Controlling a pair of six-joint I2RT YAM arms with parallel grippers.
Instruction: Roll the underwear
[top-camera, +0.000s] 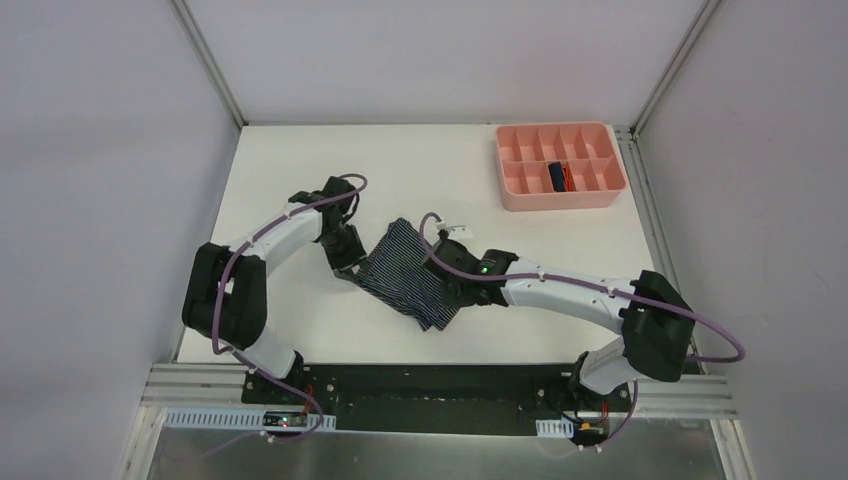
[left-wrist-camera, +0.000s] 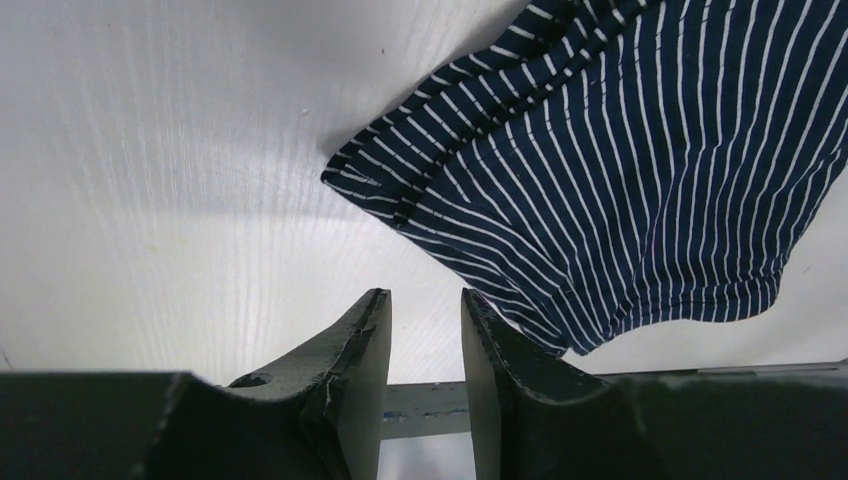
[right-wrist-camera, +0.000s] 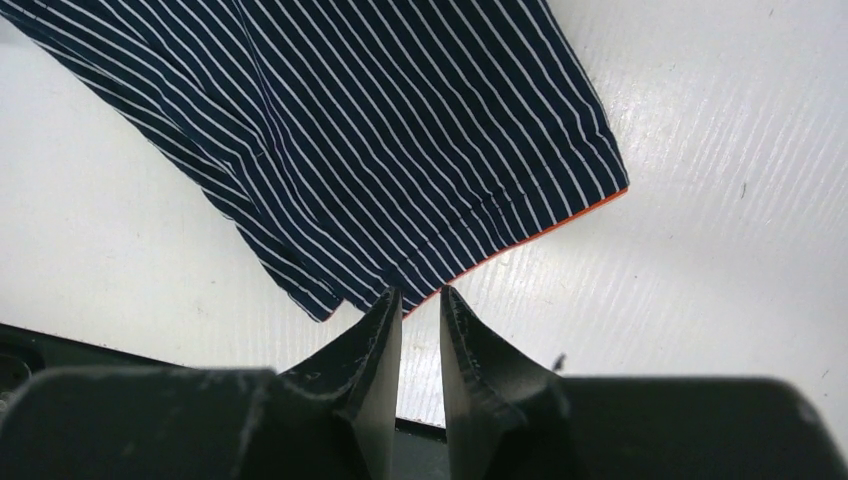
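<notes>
Navy underwear with thin white stripes lies on the white table, folded and roughly flat. An orange-red edge runs along one side of it in the right wrist view. My left gripper is at the cloth's left corner; in the left wrist view its fingers stand apart and hold nothing. Over the cloth's right part is my right gripper, partly open with a narrow gap; the orange edge passes by its fingertips. Whether those tips touch the fabric cannot be told. In the top view the right arm hides some of the cloth.
A pink divided box stands at the back right, with a few dark and red items in one or two compartments. The table is bare behind the cloth and to its left.
</notes>
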